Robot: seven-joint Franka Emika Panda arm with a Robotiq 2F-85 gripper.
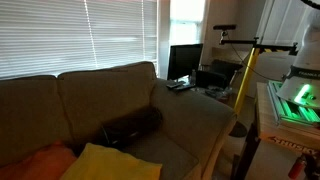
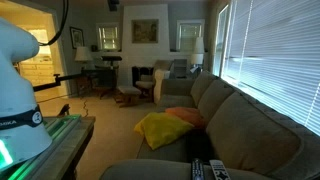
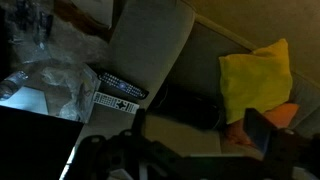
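Note:
Seen from above in the wrist view, my gripper stands open, its two dark fingers wide apart with nothing held between them. Beyond the fingers lies a sofa seat with a black item (image 3: 186, 104), its kind hard to tell in the dim light. Beside it are a yellow cloth or pillow (image 3: 253, 80) and an orange cushion (image 3: 270, 117). Two remotes, a black one (image 3: 122, 85) and a lighter one (image 3: 115, 103), rest side by side at the left. Exterior view 1 shows the yellow piece (image 1: 110, 164) at the sofa's front and the black item (image 1: 131, 127) behind it.
The sofa's armrest (image 1: 192, 115) stands between the seat and a wooden table (image 1: 282, 133) at the right. A dark screen (image 1: 184, 61) is behind the armrest. Clear plastic wrapping (image 3: 72, 62) lies left of the remotes. A yellow upright pole (image 1: 246, 78) rises near the table.

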